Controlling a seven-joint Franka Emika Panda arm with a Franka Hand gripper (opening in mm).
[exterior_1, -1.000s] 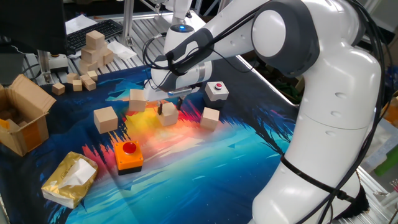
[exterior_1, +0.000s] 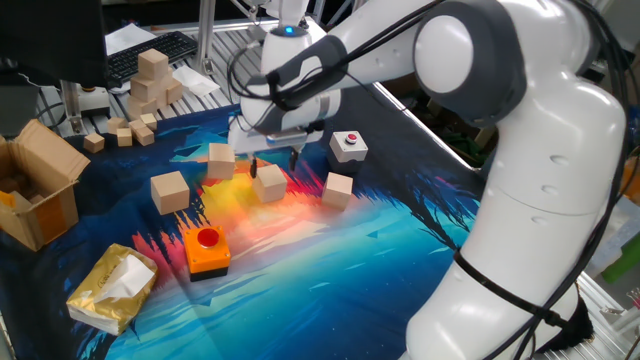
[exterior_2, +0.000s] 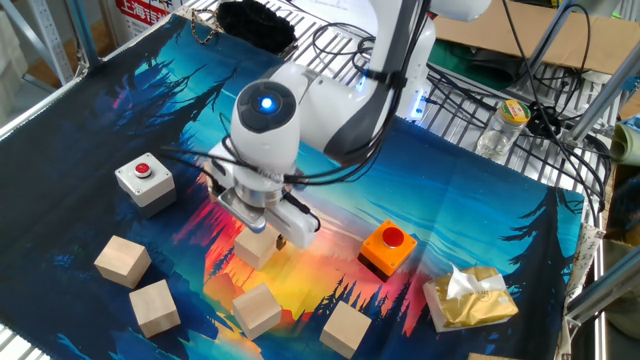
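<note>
My gripper (exterior_1: 274, 165) hangs low over a wooden block (exterior_1: 269, 184), with its two dark fingers spread wide apart. The block rests on the printed cloth, and nothing is held. In the second exterior view the gripper (exterior_2: 252, 216) covers part of this block (exterior_2: 256, 248). A second block (exterior_1: 221, 161) stands just left of it in the first exterior view, a third block (exterior_1: 170, 193) lies farther left, and another block (exterior_1: 337, 190) sits to the right.
An orange box with a red button (exterior_1: 207, 252) and a tissue pack (exterior_1: 113, 288) lie in front. A grey button box (exterior_1: 348, 148) stands behind. A cardboard box (exterior_1: 40, 185) and stacked blocks (exterior_1: 150, 85) are at the left. The cloth's front right is clear.
The fingers have spread wider around the block, and the gripper has risen slightly. The block has stayed in about the same place.
</note>
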